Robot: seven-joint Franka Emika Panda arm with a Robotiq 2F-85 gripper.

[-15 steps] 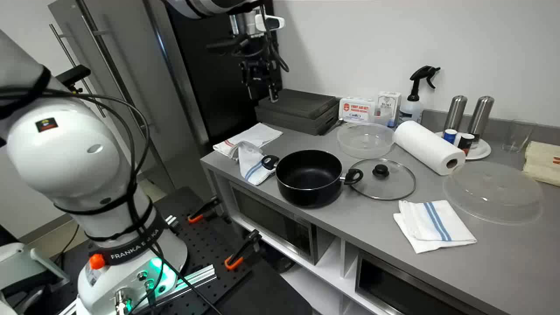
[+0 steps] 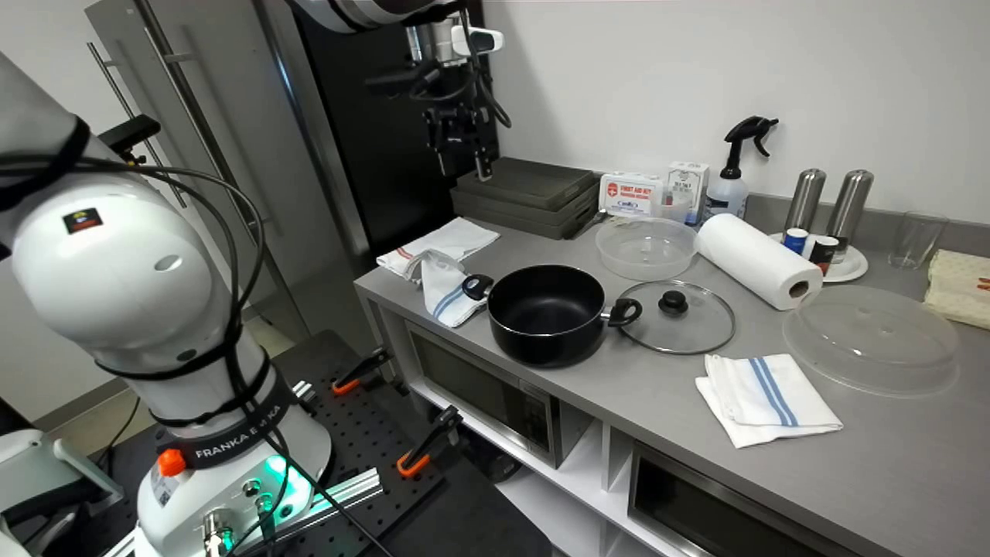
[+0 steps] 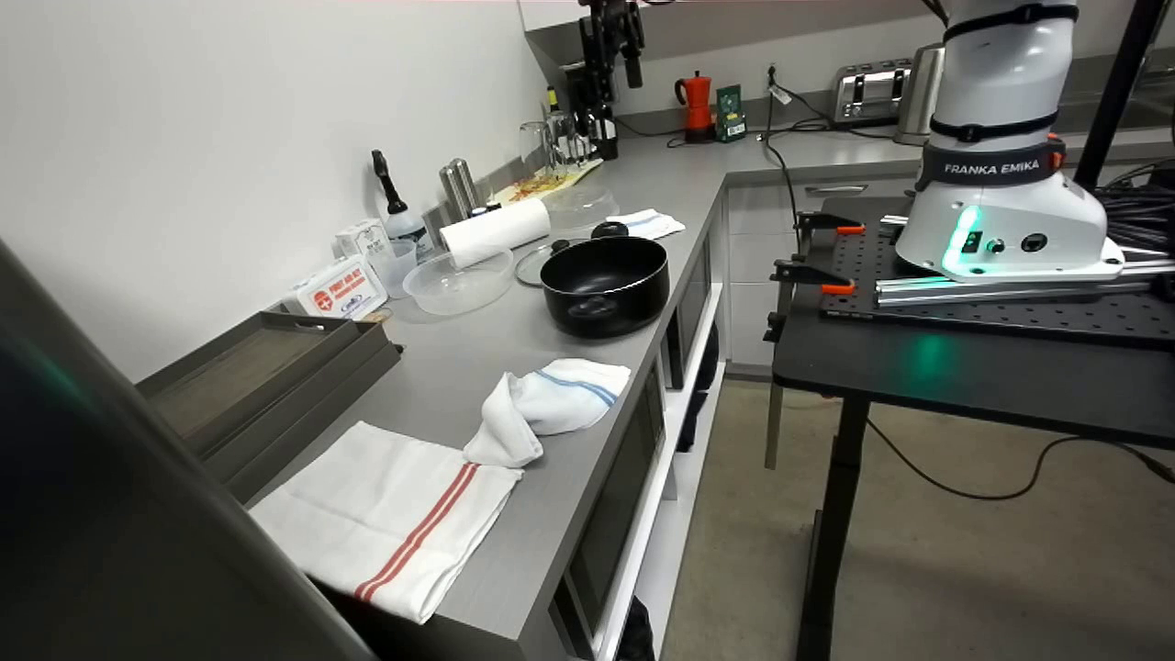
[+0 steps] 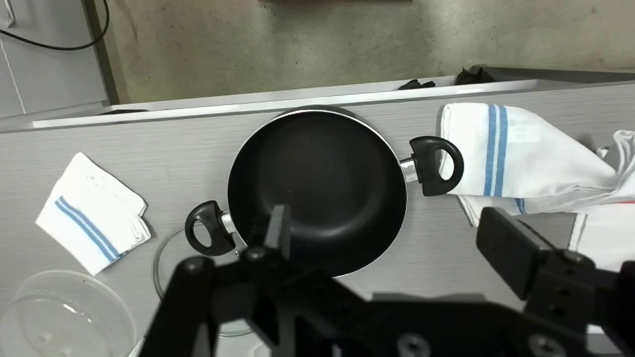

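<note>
Well above the counter, towards its fridge end, my gripper [image 2: 465,175] hangs open with its fingers wide apart. In the wrist view nothing lies between the fingers. A black two-handled pot [image 2: 545,316] stands uncovered and empty near the counter's front edge, below the gripper and apart from it. Its glass lid [image 2: 688,325] with a black knob rests on the counter beside one handle. Close to the other handle lies a rumpled white towel with blue stripes [image 3: 562,398]. Another blue-striped towel [image 2: 768,394] is folded flat beyond the lid.
A red-striped towel [image 3: 413,518] and stacked dark trays [image 2: 529,190] occupy the fridge end. Along the wall stand a first-aid box [image 2: 631,194], a spray bottle [image 2: 728,190] and a paper towel roll [image 2: 756,260]. Clear plastic covers [image 2: 872,339] lie behind the folded towel. The counter's near right is bare.
</note>
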